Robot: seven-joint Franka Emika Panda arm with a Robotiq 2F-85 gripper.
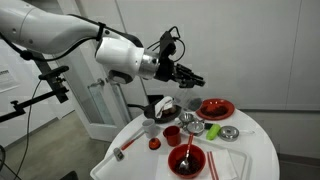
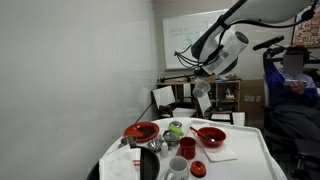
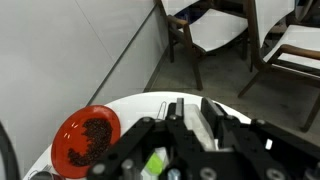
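Observation:
Raised over the back of the round white table, my gripper (image 1: 192, 82) is shut on a pale, partly see-through object that looks like a clear container (image 1: 187, 97). In exterior view 2 the container (image 2: 201, 89) hangs below the gripper, well clear of the tabletop. From the wrist, only a whitish part of the container (image 3: 196, 125) shows near the dark fingers; its full shape is hidden.
Below stand a red bowl with a utensil (image 1: 186, 162), a red mug (image 1: 172, 135), metal pans (image 1: 229, 133) and a green item (image 1: 213, 131). A red plate with dark bits (image 3: 92, 141) lies at the back. A small, round orange-red object with a knob on top sits near a white mug (image 2: 178, 168).

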